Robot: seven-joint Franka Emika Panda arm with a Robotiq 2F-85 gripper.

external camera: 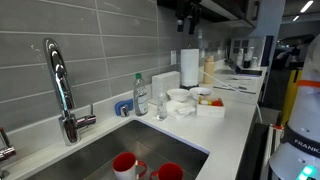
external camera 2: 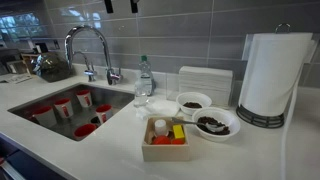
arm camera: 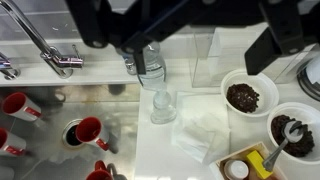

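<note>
My gripper (external camera: 187, 26) hangs high above the counter, open and empty. In exterior view 2 only its dark fingertips (external camera 2: 109, 6) reach in at the top edge. The wrist view looks down past its blurred fingers (arm camera: 262, 48) onto a clear bottle (arm camera: 152, 68), a small clear dispenser (arm camera: 163, 105) and a white napkin (arm camera: 201, 128). Two white bowls (external camera 2: 194, 101) with dark contents stand to the right, one holding a spoon (arm camera: 290, 133). A wooden box (external camera 2: 166, 151) carries a yellow block, red items and a white-lidded jar. Red-and-white mugs (external camera 2: 63, 107) sit in the sink (external camera 2: 119, 101).
A paper towel roll (external camera 2: 267, 75) stands at the right in exterior view 2. The chrome faucet (external camera: 62, 90) rises behind the sink against the tiled wall. A shelf (external camera: 215, 10) overhangs near the arm. The counter front (external camera 2: 105, 155) is clear.
</note>
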